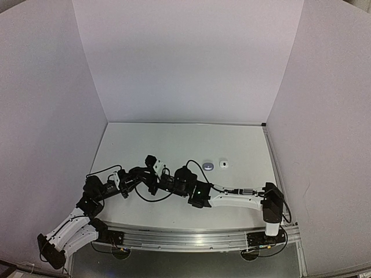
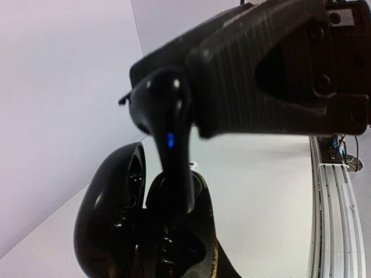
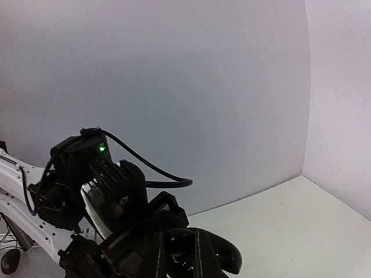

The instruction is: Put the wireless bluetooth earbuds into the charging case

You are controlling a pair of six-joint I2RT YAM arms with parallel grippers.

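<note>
A glossy black earbud (image 2: 168, 116) with a small blue light hangs by its head between the fingers of my right gripper, which is shut on it; the stem points down. Below it, in the left wrist view, stands the black charging case (image 2: 110, 214), its lid swung open to the left. The stem's end overlaps the case opening in this view; whether it is inside or in front, I cannot tell. My right gripper is shut on the earbud, and the case shows beyond its fingers. In the top view both grippers meet left of centre, their tips too dark to separate.
A purple round piece (image 1: 207, 166) and a small white piece (image 1: 224, 164) lie on the white table (image 1: 243, 145) right of the grippers. White walls enclose the back and sides. The table's far part is clear.
</note>
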